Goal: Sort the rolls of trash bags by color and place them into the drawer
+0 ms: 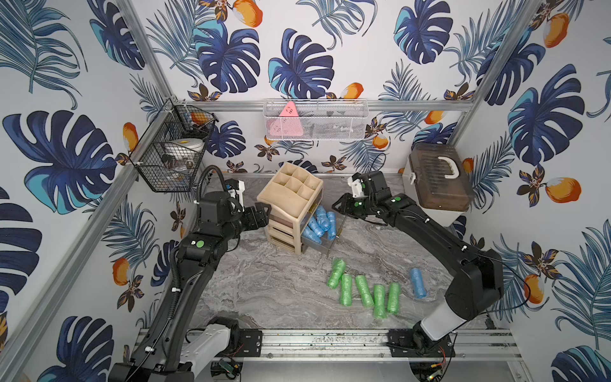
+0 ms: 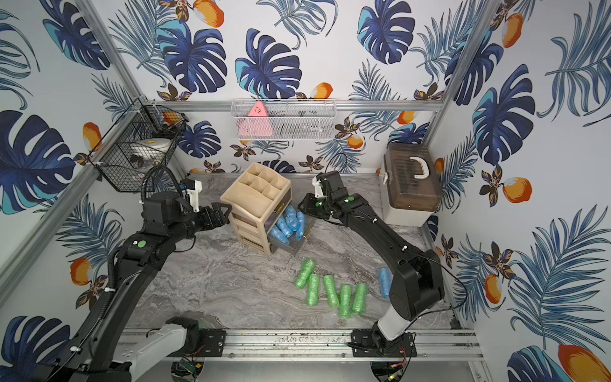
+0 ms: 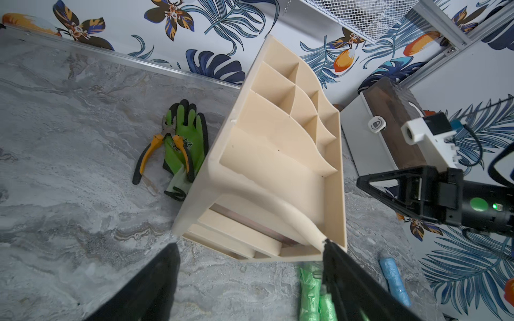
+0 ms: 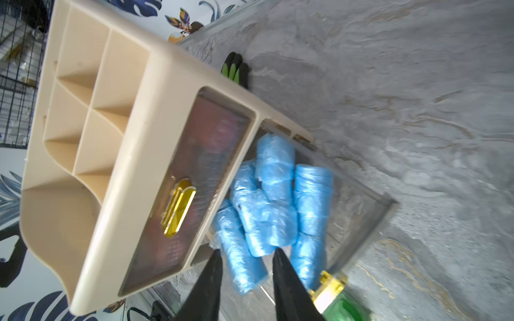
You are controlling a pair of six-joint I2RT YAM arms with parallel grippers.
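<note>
Several blue rolls lie inside the pulled-out grey drawer of the beige organizer. One more blue roll rests alone on the table at the right. Several green rolls are spread out in front of the drawer. My right gripper is above the drawer's right side, part open, with a clear gap between its fingers. To the left of the organizer, close to its side, my left gripper stands open and empty.
A brown-lidded box stands at the back right. Pliers and a green glove lie behind the organizer. Baskets hang above, including the white mesh one. The table's front left is bare.
</note>
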